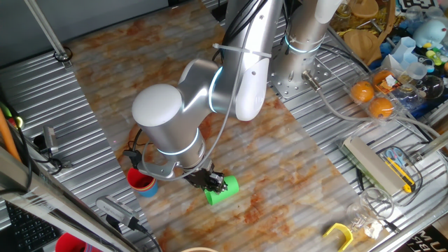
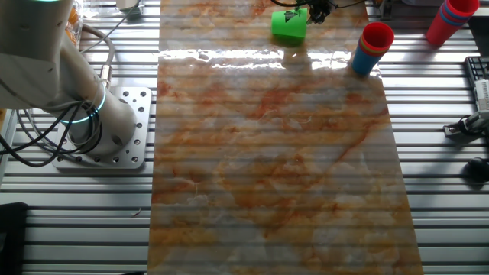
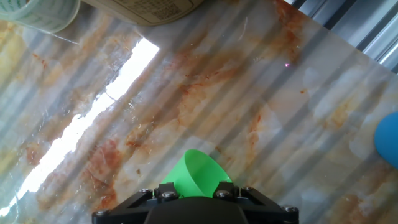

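A green cup (image 1: 228, 194) lies tipped on its side by the tip of my gripper (image 1: 218, 185). In the wrist view, the mouth of the green cup (image 3: 202, 173) shows just beyond the dark fingers, and its lower part is hidden behind them. The gripper has a finger on either side of the cup, close to its walls. Whether those fingers press on it cannot be made out. From the second exterior view, the green cup (image 2: 289, 25) appears at the top edge, the dark gripper parts beside it.
Stacked cups, red inside and blue outside (image 2: 372, 50), stand upright near the mat's edge. A blue rounded thing (image 3: 388, 138) shows at the wrist view's right edge. A yellow piece (image 1: 339, 236) lies on the mat, and a grey box (image 1: 374, 163) lies off it. Much of the marbled mat (image 2: 275, 168) is bare.
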